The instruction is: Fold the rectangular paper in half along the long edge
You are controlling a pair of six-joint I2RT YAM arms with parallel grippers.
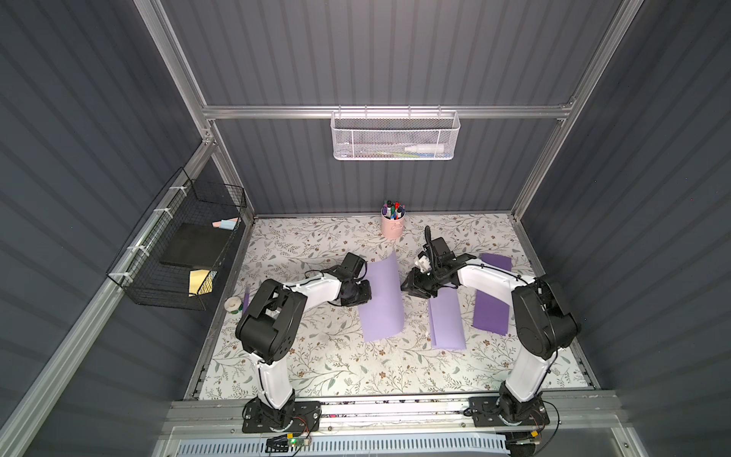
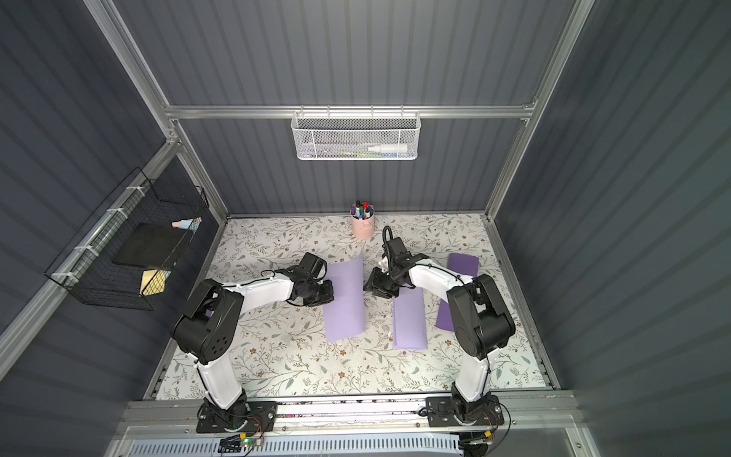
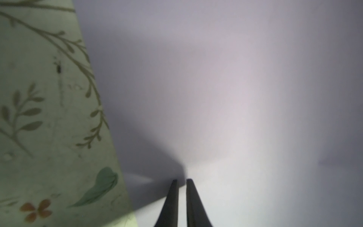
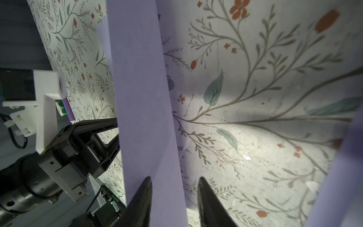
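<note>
A light purple sheet of paper (image 1: 382, 308) lies in the middle of the table, curved up along its right side. My left gripper is low over the sheet's left part, its fingertips a small gap apart, with no paper seen between them. My right gripper hovers just beside the raised right edge, fingers parted; that edge runs upright along the left of the right wrist view, and I cannot tell whether it touches a finger.
A second light purple stack (image 1: 447, 327) and a darker purple one (image 1: 491, 312) lie to the right. A pen cup (image 1: 392, 224) stands at the back; a wire basket (image 1: 182, 251) hangs on the left wall. The front left is clear.
</note>
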